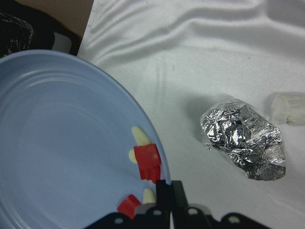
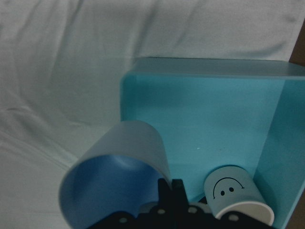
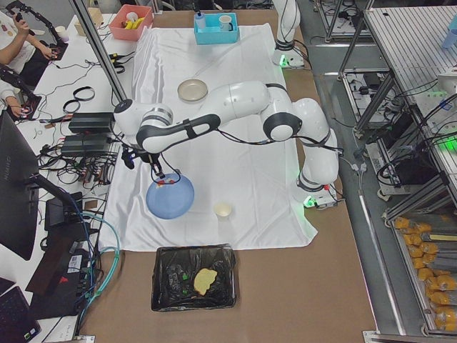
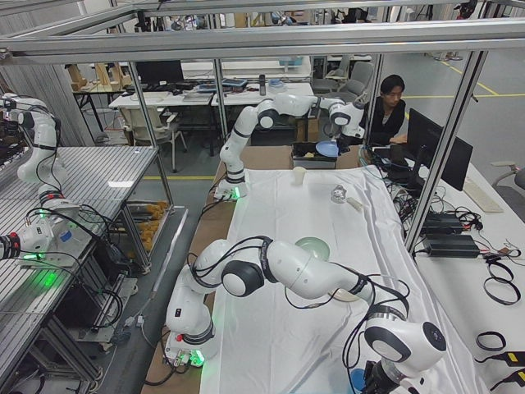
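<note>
My left gripper is shut on the rim of a blue plate (image 1: pixel 62 133), held above the cloth; red-and-cream pieces (image 1: pixel 147 157) lie on the plate near the rim. A crumpled foil piece (image 1: pixel 243 138) and a pale wrapped item (image 1: pixel 288 109) lie beside it on the cloth. In the right wrist view, my right gripper is shut on a blue cup (image 2: pixel 109 186), held at the left wall of a cyan bin (image 2: pixel 209 119), which has a smiley cup (image 2: pixel 233 191) lying inside.
A black lined tray (image 3: pixel 193 300) stands on the brown surface beyond the cloth. A small cream cup (image 3: pixel 222 211), a beige bowl (image 3: pixel 192 89) and a green plate (image 4: pixel 313 246) are on the cloth. A red bin (image 3: pixel 131 25) stands on the side table.
</note>
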